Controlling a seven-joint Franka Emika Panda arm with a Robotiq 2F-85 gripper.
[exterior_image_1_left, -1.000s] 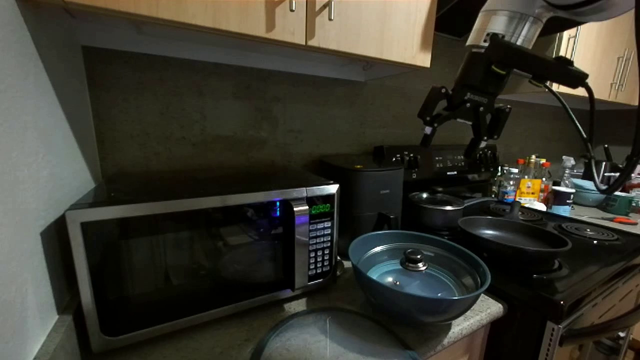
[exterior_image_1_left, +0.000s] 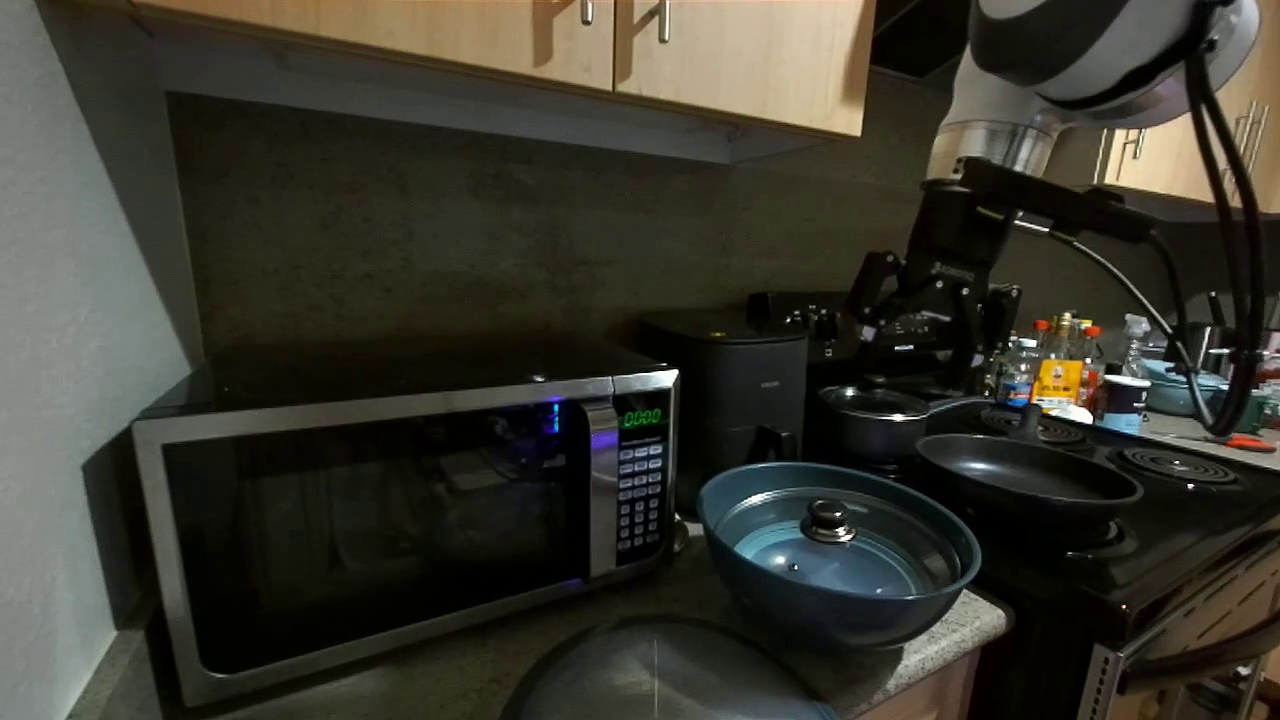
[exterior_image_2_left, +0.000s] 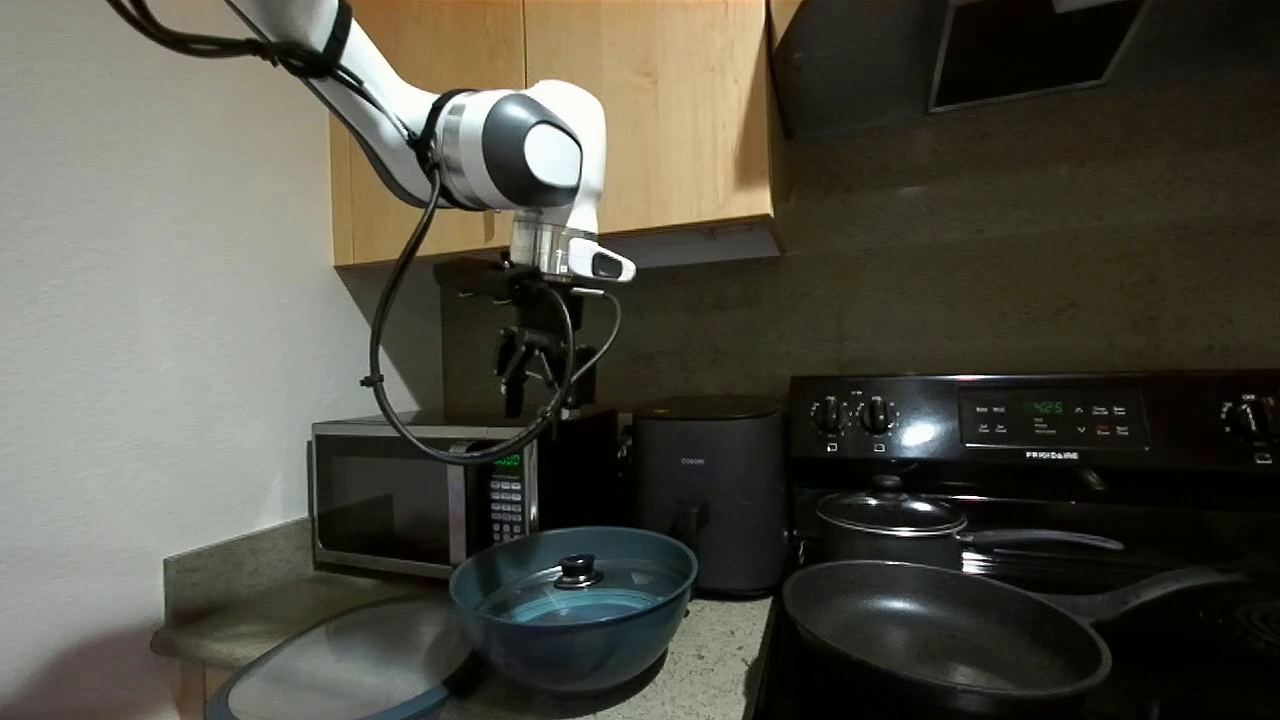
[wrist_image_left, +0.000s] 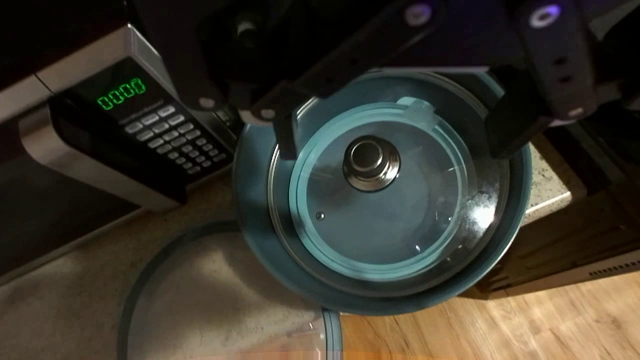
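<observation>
My gripper (exterior_image_1_left: 912, 342) is open and empty, pointing down above the counter. In the wrist view a large blue bowl (wrist_image_left: 255, 198) lies beneath its spread fingers (wrist_image_left: 286, 135). Inside that bowl rests a clear glass lid (wrist_image_left: 384, 231) with a round black-and-metal knob (wrist_image_left: 366, 157). A smaller teal-rimmed round piece (wrist_image_left: 303, 225) shows around or under the glass; I cannot tell how they are stacked. The knob sits between the fingertips as seen from the wrist, well below them. In exterior view 2 the gripper (exterior_image_2_left: 546, 402) hangs clearly higher than the bowl (exterior_image_2_left: 576, 648).
Left of the bowl stands a microwave (exterior_image_1_left: 396, 528), with a black air fryer (exterior_image_1_left: 750, 390) behind. A large grey-rimmed lid (exterior_image_2_left: 348, 660) lies on the counter before the bowl. On the stove are a frying pan (exterior_image_1_left: 1026, 474) and a lidded saucepan (exterior_image_1_left: 873, 420).
In exterior view 1 the arm and gripper have come lower, and the gripper looks turned. Its fingers stay apart. Bowl, lid and pans stand where they were.
</observation>
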